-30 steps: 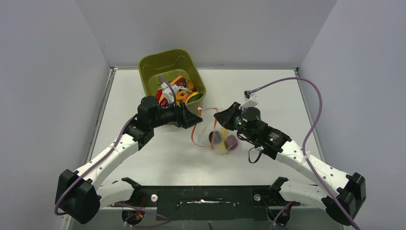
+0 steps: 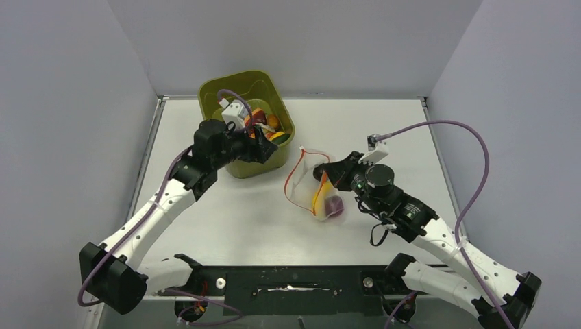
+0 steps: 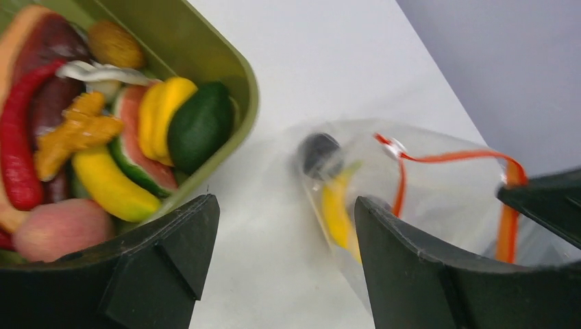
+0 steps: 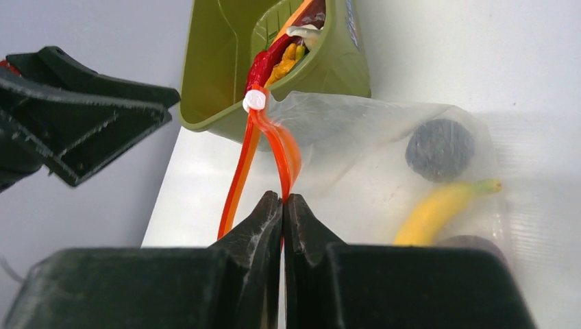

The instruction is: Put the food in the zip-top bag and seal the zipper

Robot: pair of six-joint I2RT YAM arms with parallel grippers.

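Note:
The clear bag (image 2: pixel 305 192) with orange zipper stands mid-table, holding a banana (image 4: pixel 431 212), a dark round item (image 4: pixel 440 149) and a purple one (image 2: pixel 334 205). My right gripper is shut on the bag's zipper edge. My left gripper stands open above the green bin's near right side, left of the bag, nothing between its fingers. The bin (image 3: pixel 233 68) holds a red pepper (image 3: pixel 20 144), bananas (image 3: pixel 113 185), watermelon (image 3: pixel 137 151), avocado (image 3: pixel 200 123) and several other food pieces.
The white table (image 2: pixel 377 123) is clear behind the bag and in front of the bin. Grey walls (image 2: pixel 82 103) enclose the sides and back.
My left gripper has moved up and back toward the bin, away from the bag. My right gripper has moved rightward with the bag's edge, and the bag has shifted with it.

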